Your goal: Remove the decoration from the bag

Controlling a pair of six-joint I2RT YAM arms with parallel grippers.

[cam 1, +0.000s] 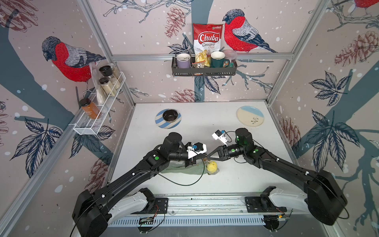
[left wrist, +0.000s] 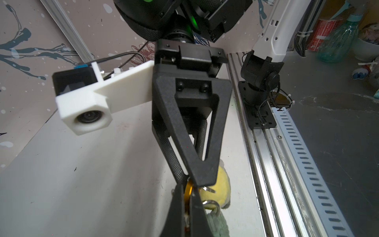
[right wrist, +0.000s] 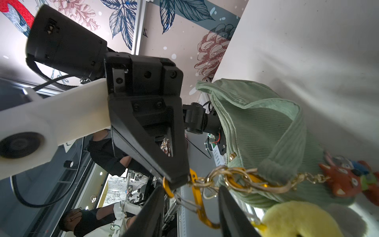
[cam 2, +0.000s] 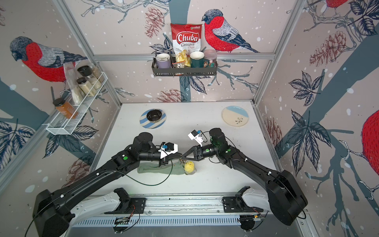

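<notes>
A green corduroy bag (right wrist: 256, 106) lies on the table. At its ring hang a gold clip and chains (right wrist: 244, 179), a yellow plush charm (right wrist: 300, 219) and small red-and-blue figures (right wrist: 341, 177). My left gripper (cam 1: 203, 156) and my right gripper (cam 1: 210, 157) meet at this hardware above the yellow charm. In the left wrist view the left fingers are shut around or against the gold clip; what exactly is between them is hard to tell. The right fingers, in the right wrist view, are part open beside the gold clip and rings.
A striped plate (cam 1: 158, 120) with a dark bowl (cam 1: 170, 115) stands at the back left, a cream-and-blue plate (cam 1: 250, 115) at the back right. The table's middle and right are mostly clear. Shelves hang on the walls.
</notes>
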